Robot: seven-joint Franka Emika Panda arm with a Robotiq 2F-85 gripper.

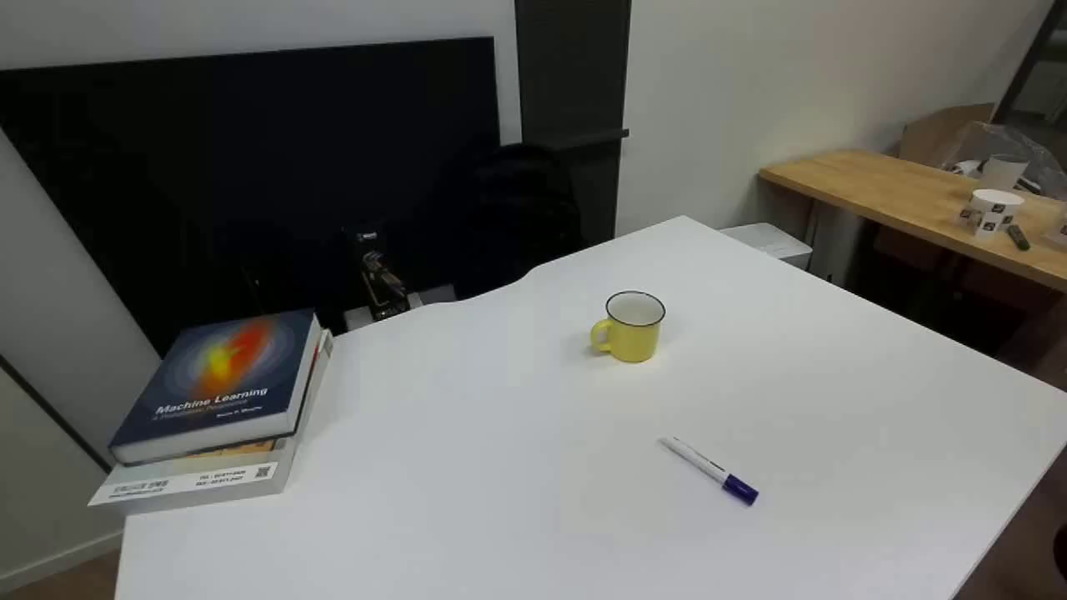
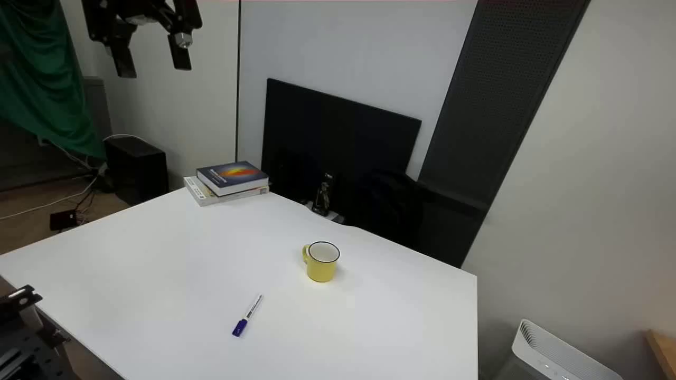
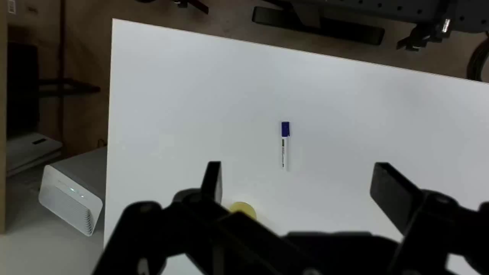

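Observation:
A white marker with a dark blue cap (image 1: 708,469) lies flat on the white table, well apart from the yellow mug (image 1: 634,330). The mug stands upright, its dark-rimmed mouth facing up and its handle toward the books. High above the table, at the upper left of the second exterior view, hangs my gripper (image 2: 154,67), wide open and empty. Looking down in the wrist view, the marker (image 3: 284,146) lies below and beyond the fingertips, while the mug (image 3: 243,209) is partly covered by the gripper's left side. The first exterior view does not show the gripper.
Two stacked books (image 1: 215,385) occupy the table's far left corner. A black monitor (image 2: 336,152) stands behind the table. Bare white tabletop (image 1: 450,480) surrounds the mug and marker. Off the table's side sits a white-fronted appliance (image 3: 71,200).

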